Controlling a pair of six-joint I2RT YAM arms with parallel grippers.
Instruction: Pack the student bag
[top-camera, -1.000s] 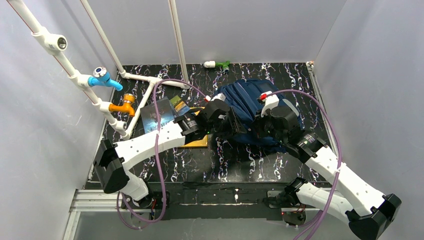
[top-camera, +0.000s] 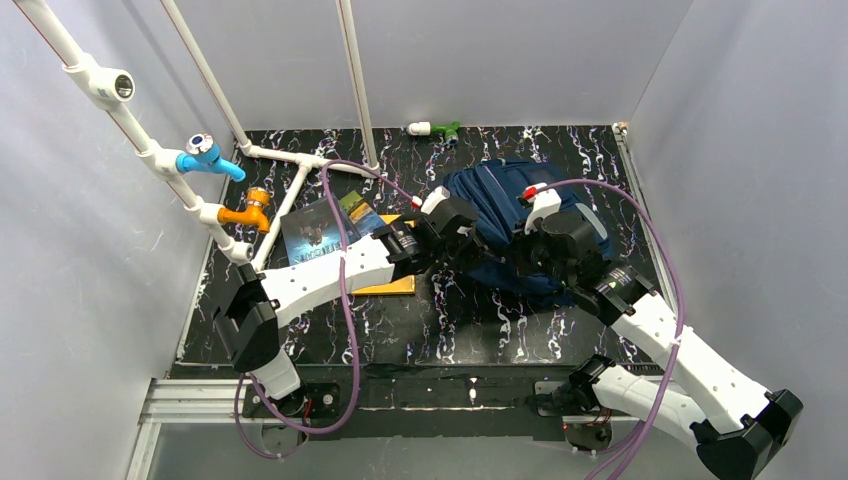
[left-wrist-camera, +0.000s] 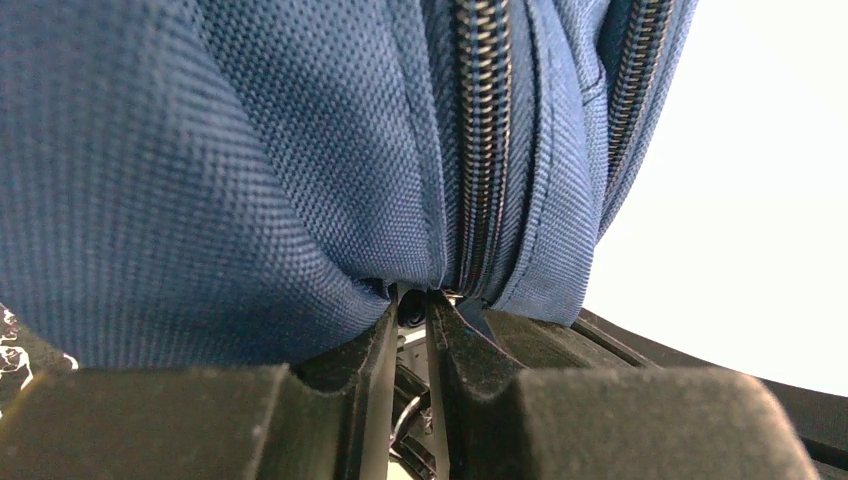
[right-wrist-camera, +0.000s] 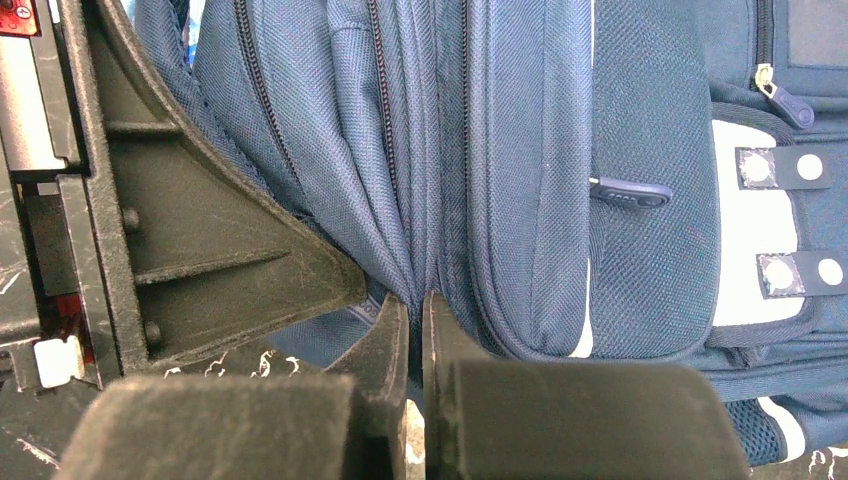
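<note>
The blue student bag (top-camera: 488, 195) lies right of the table's middle, its folded fabric and zippers filling much of both wrist views. My right gripper is shut on a gathered fold of bag fabric (right-wrist-camera: 400, 215). At the bag's near left side, my left gripper is slightly open, a narrow gap showing between its fingers, with bag fabric (left-wrist-camera: 330, 170) right over the tips. Whether any fabric sits between them is hard to tell. A dark blue book (top-camera: 312, 232), a smaller book (top-camera: 361, 212) and a yellow item (top-camera: 402, 285) lie to the left.
White pipes with a blue tap (top-camera: 207, 158) and an orange tap (top-camera: 248, 208) stand at the left. A green and white fitting (top-camera: 434, 129) sits at the back. The table's front strip (top-camera: 440, 340) is clear.
My left arm has moved to the right, its gripper ending closer to the right one. The bag's left edge has shifted slightly right. The right arm looks still.
</note>
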